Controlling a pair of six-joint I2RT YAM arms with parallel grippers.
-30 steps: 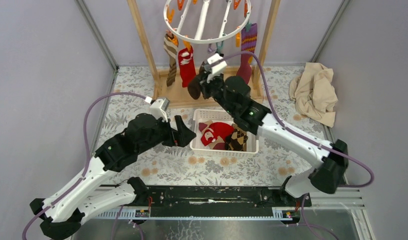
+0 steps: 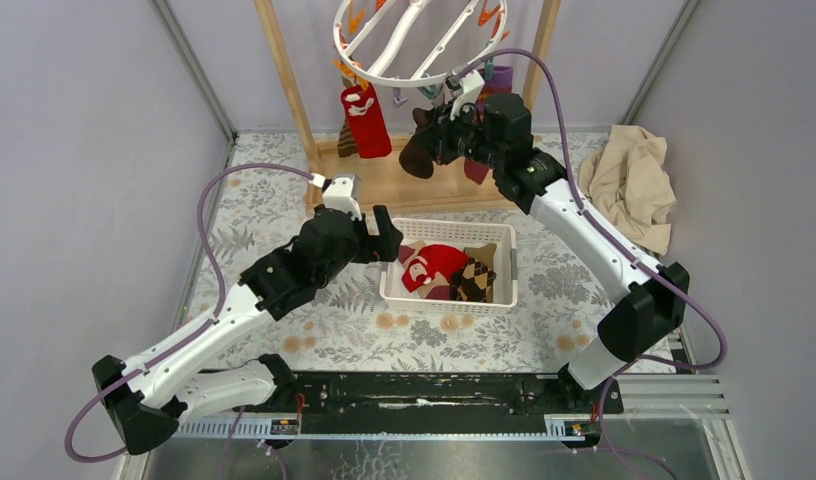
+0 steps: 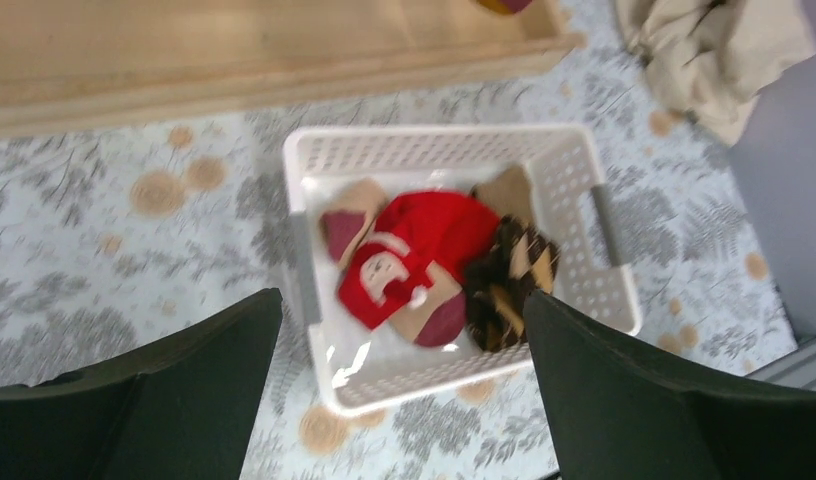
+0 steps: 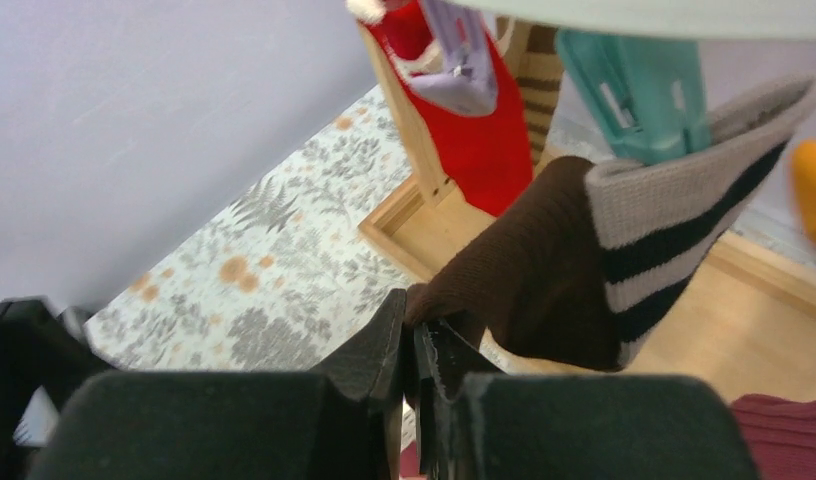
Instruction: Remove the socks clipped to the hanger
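A round white hanger (image 2: 379,79) with orange and teal clips hangs at the top of the top view. My right gripper is shut on a dark brown sock (image 4: 529,262) with a grey-and-black striped cuff. That cuff is still pinched by a teal clip (image 4: 652,100). A red sock (image 2: 367,122) with a white pattern, a brown striped sock (image 2: 346,140) and a purple sock (image 2: 499,80) also hang from the ring. My left gripper (image 2: 379,237) stands open and empty by the basket's upper left corner.
A white basket (image 2: 449,307) holds several socks, red, beige and dark checkered. The hanger's wooden base (image 2: 424,201) and posts stand behind it. Beige cloth (image 2: 629,180) lies crumpled at the right; the table left of the basket is clear.
My right gripper moved right, with the brown sock in it; the hanger and its socks shifted too. My left gripper moved toward the back and slightly right.
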